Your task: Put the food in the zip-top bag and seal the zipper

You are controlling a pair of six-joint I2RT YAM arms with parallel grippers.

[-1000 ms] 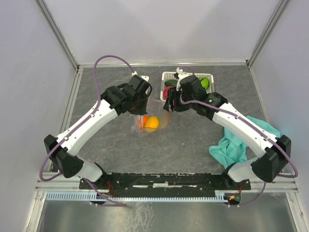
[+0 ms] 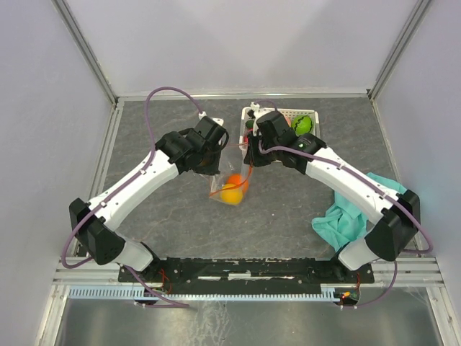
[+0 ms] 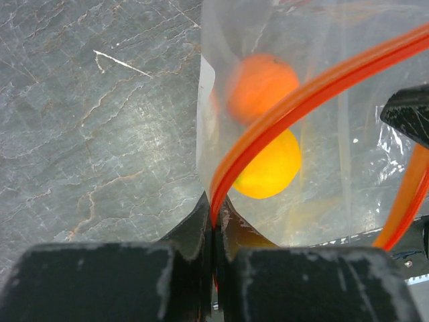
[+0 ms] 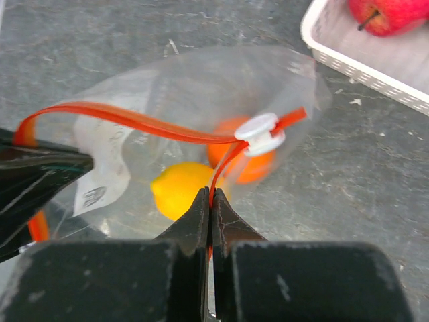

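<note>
A clear zip top bag point(image 2: 225, 162) with an orange zipper strip hangs gaping between my grippers. Inside it lie a yellow fruit point(image 2: 231, 194) and an orange fruit point(image 2: 238, 180), both seen through the plastic in each wrist view. My left gripper is shut on the orange strip point(image 3: 281, 124) at one side of the mouth. On the other side, my right gripper is shut with the bag's thin orange edge point(image 4: 218, 176) between its fingertips. Just beyond these tips the white zipper slider point(image 4: 260, 135) sits on the strip.
Behind the right gripper stands a white basket point(image 2: 316, 119) holding a green item point(image 2: 302, 125) and a red apple point(image 4: 385, 15). A teal cloth point(image 2: 342, 222) lies at the right. The front and left of the grey table are clear.
My right gripper has moved slightly left and shut on the bag's edge. The orange fruit has shifted right inside the bag, and the yellow one slightly right and nearer the front.
</note>
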